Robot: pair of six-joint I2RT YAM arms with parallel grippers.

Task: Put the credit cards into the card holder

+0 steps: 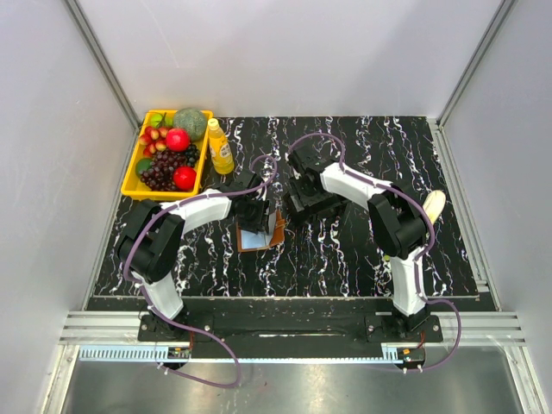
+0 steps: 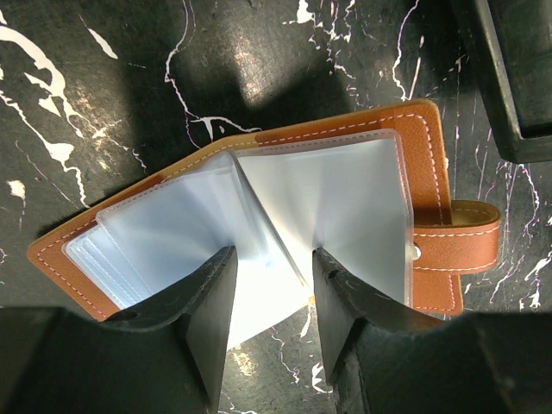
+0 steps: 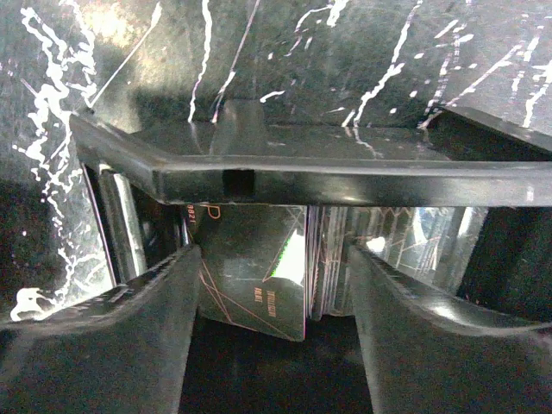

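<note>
The brown card holder (image 2: 438, 177) lies spread on the table with its clear sleeves (image 2: 345, 198) showing. My left gripper is over it, fingers part open, one raised sleeve edge running between the fingertips. Whether the fingers touch that sleeve, I cannot tell. In the right wrist view, a dark card (image 3: 250, 267) with orange print stands in a black box (image 3: 345, 183), other cards and clear cases (image 3: 405, 241) beside it. My right gripper is part open, its blurred fingers on either side of the dark card, with a gap visible to the right.
A yellow basket of fruit (image 1: 130, 177) and a yellow bottle (image 1: 221, 148) stand at the back left. Far to the right is a pale oblong item (image 1: 434, 205). The front strip of table between the arms is clear.
</note>
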